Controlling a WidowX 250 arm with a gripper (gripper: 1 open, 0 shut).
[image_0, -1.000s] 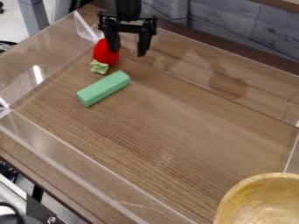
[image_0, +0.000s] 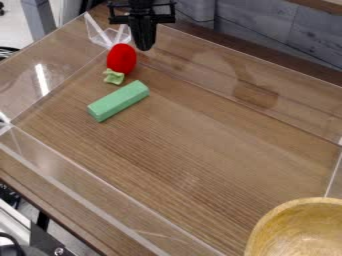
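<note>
My black gripper (image_0: 143, 22) is at the top of the view, above and behind a red object (image_0: 120, 58); it looks shut, with nothing visible between its fingers. The red object sits on the wooden table with a small pale green piece (image_0: 114, 76) at its lower end and a white, translucent shape (image_0: 106, 35) behind it. A green block (image_0: 119, 101) lies diagonally a little nearer on the table.
A yellow bowl (image_0: 294, 228) sits at the bottom right, partly out of view. A grey wall (image_0: 267, 28) runs along the back right. The middle and right of the table are otherwise clear.
My gripper has moved back and up, away from the red object, toward the top edge of the view. The objects on the table look nearly unchanged.
</note>
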